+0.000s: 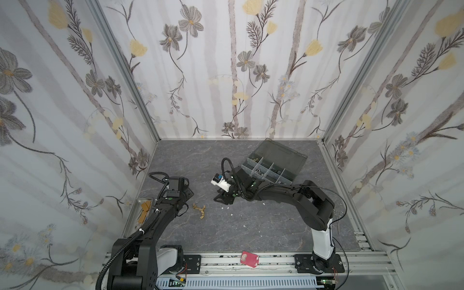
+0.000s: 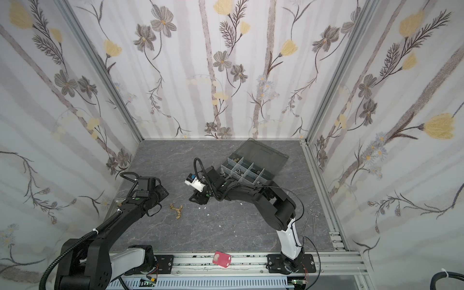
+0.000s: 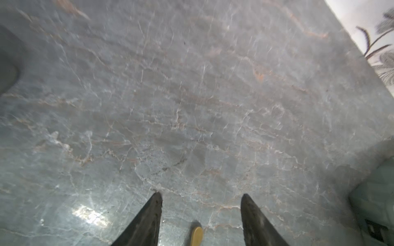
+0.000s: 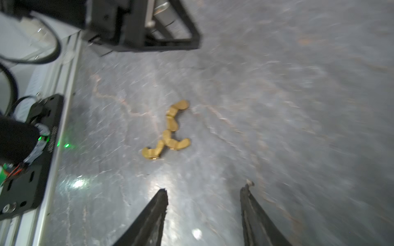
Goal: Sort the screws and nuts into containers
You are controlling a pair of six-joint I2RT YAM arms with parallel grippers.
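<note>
My right gripper is open over the middle of the table, with no object between its fingers. Beyond it in the right wrist view lies a small cluster of brass-coloured pieces [image 4: 172, 123] on the bare surface. The left gripper is parted at the left of the table; between and below its fingertips a single brass piece [image 3: 197, 235] shows on the table at the lower image edge. Behind the right arm sits the divided organizer box [image 1: 263, 170], with metal hardware in several compartments. Part of the box is covered by the arm.
The box's grey lid [image 1: 285, 155] lies folded back toward the rear wall. Scattered white bits [image 1: 231, 214] dot the table. A tray with orange-brown pieces [image 1: 144, 211] stands by the left edge, partly behind the left arm. The front middle of the table is free.
</note>
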